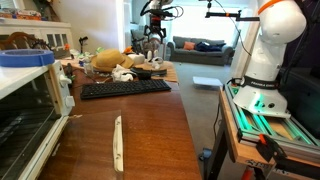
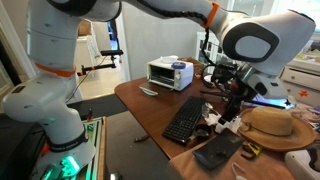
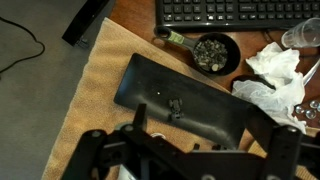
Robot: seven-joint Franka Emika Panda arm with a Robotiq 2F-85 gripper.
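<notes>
My gripper stands open over a black tray (image 3: 150,85), with no object visible between its fingers. The tray lies slanted on a tan cloth (image 3: 88,90), and a small dark item (image 3: 176,107) sits on it. In exterior view 2 the gripper (image 2: 233,108) hangs above the near right part of the table, and the dark tray (image 2: 218,150) shows below it. Exterior view 1 has the gripper (image 1: 154,32) high above the far part of the table. The arm covers part of the tray's near side in the wrist view.
Beside the tray are a small pan (image 3: 212,52) with dark contents, a crumpled white cloth (image 3: 272,72) and a black keyboard (image 3: 235,12). A straw hat (image 2: 265,128) and a toaster oven (image 2: 165,75) also stand on the table. Wood (image 1: 150,125) with a long pale object lying on it lies before the keyboard.
</notes>
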